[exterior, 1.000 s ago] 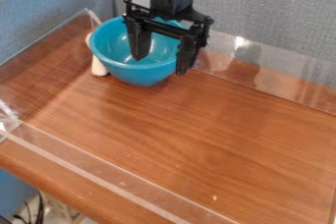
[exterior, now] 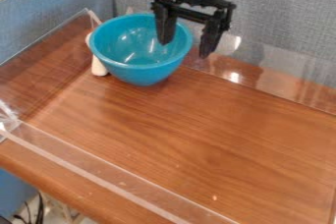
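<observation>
A turquoise bowl (exterior: pixel 140 63) stands at the back left of the wooden table. My black gripper (exterior: pixel 188 35) is open above the bowl's back right part, one finger over the bowl and the other beyond its right side. The bowl's right rim shows between the fingers. A pale object (exterior: pixel 97 67) lies partly hidden behind the bowl's left side.
A grey-blue wall (exterior: pixel 53 27) borders the left, a textured panel (exterior: pixel 282 17) the back. Clear strips run along the back and front edges. The middle and right of the table are free. Cables (exterior: pixel 37 211) hang at the lower left, off the table.
Over the last second my gripper has moved up and back, uncovering more of the bowl. The bowl stands where it was.
</observation>
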